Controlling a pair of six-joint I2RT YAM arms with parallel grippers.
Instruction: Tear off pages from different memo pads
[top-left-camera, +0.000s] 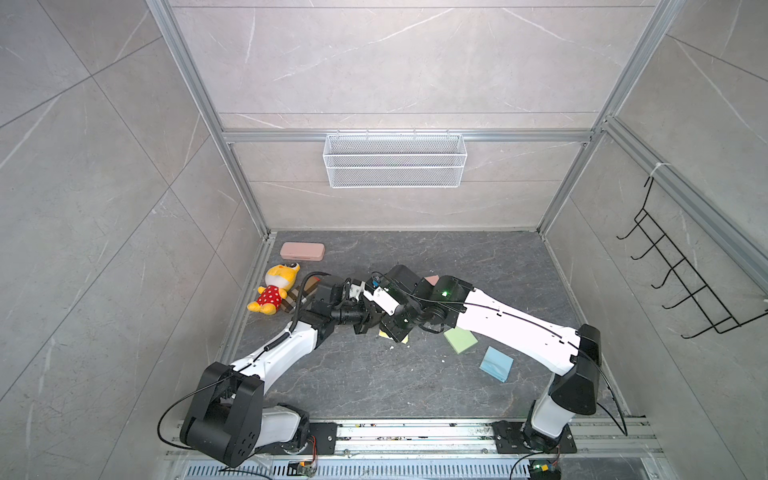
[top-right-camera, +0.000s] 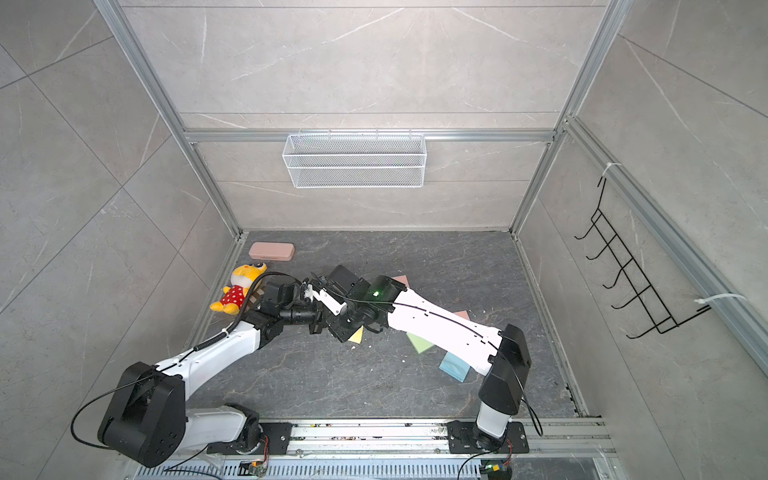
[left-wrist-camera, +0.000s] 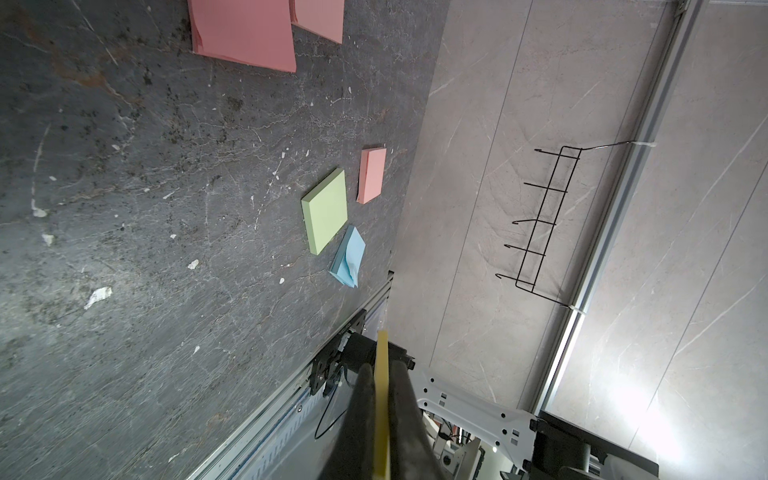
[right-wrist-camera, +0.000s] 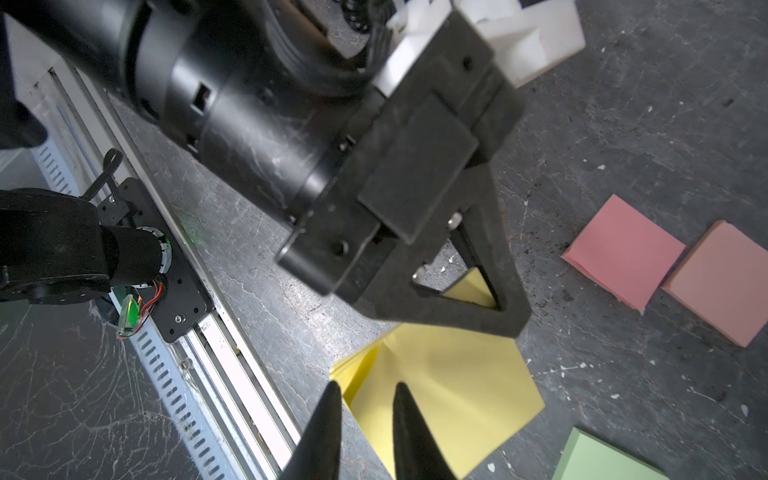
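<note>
In the right wrist view a yellow memo pad (right-wrist-camera: 448, 392) has a lifted top sheet, with the fingers of my left gripper shut on it at the upper edge. In the left wrist view that gripper's fingertips pinch the thin yellow memo pad (left-wrist-camera: 382, 360). My right gripper is lowered over a corner of the pad, its two dark fingertips part open beside the curled sheet edge. Both grippers overlap in the top views, hiding much of the pad. Green (left-wrist-camera: 324, 209), blue (left-wrist-camera: 345, 257) and pink (left-wrist-camera: 240, 32) pads lie on the table.
A plush toy (top-left-camera: 272, 292) and a pink case (top-left-camera: 302, 251) lie at the left. The table's front (top-left-camera: 384, 392) is clear. A wire basket (top-left-camera: 394, 160) hangs at the back, a hook rack (top-left-camera: 680, 280) on the right wall.
</note>
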